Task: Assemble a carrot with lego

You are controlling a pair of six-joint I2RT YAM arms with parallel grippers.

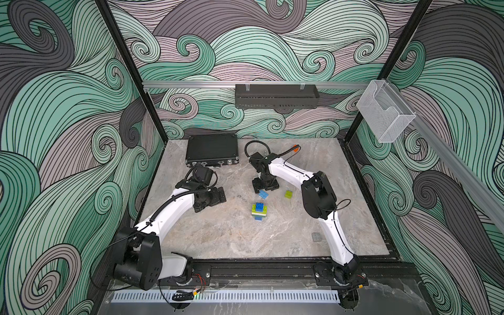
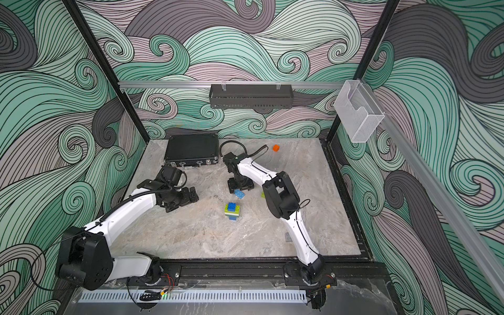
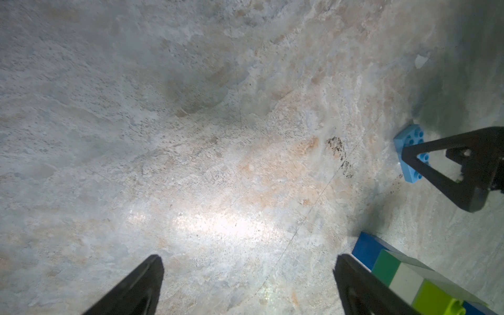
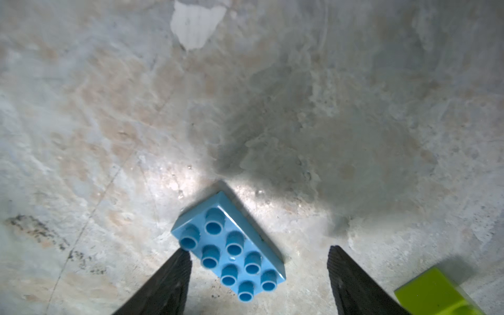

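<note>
A light blue brick [image 4: 231, 252] lies studs up on the table, between and below the spread fingers of my right gripper, nearer its left finger. That gripper stands open and holds nothing. In the top left view the same brick [image 1: 263, 194] shows just in front of it. The stacked build of blue, green and white bricks [image 1: 258, 211] stands at the table's middle, a blue brick on top. My left gripper is open over bare table, left of the stack. A lime brick [image 1: 288, 194] lies right of the light blue one.
Toward the back lies an orange piece [image 2: 275, 148]. A grey brick [image 1: 316, 236] rests near the front right. The black case [image 1: 212, 149] takes up the back left corner. Table left of the stack and along its front is clear.
</note>
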